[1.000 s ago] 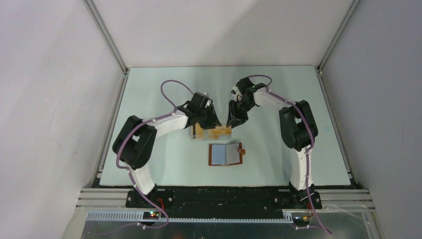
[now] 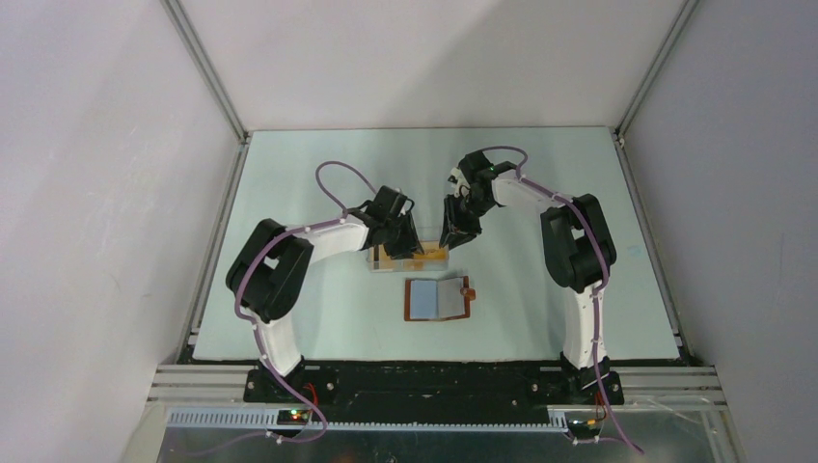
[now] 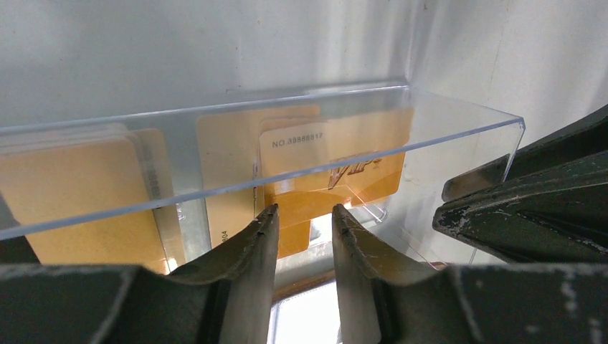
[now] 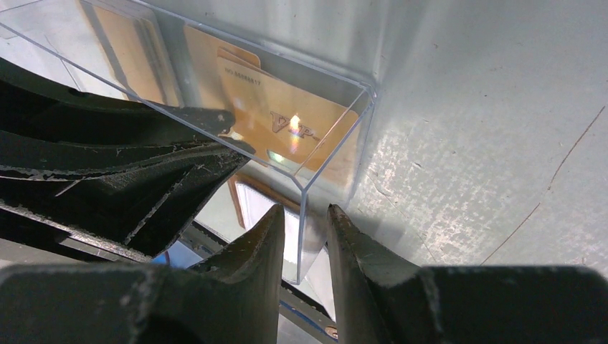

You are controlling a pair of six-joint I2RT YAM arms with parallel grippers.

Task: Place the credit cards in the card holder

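A clear acrylic box (image 3: 337,163) stands at the middle of the table and holds tan and orange cards. One gold card (image 3: 294,147) with printed numbers leans over others in its right part; more tan cards (image 3: 86,208) lie in its left part. My left gripper is open over the box, its fingertips close to the gold card with nothing between them. At the box's right end, my right gripper is shut on the clear corner wall. The brown card holder (image 2: 437,300) lies unfolded in front of the box, showing pale inner panels.
Both grippers are close together over the box; the right gripper's black fingers (image 3: 516,222) show at the right of the left wrist view. The table (image 2: 347,333) is bare on either side of the card holder.
Over the last second my left gripper has moved slightly toward the front, deeper over the box. My right arm, the box and card holder have stayed put.
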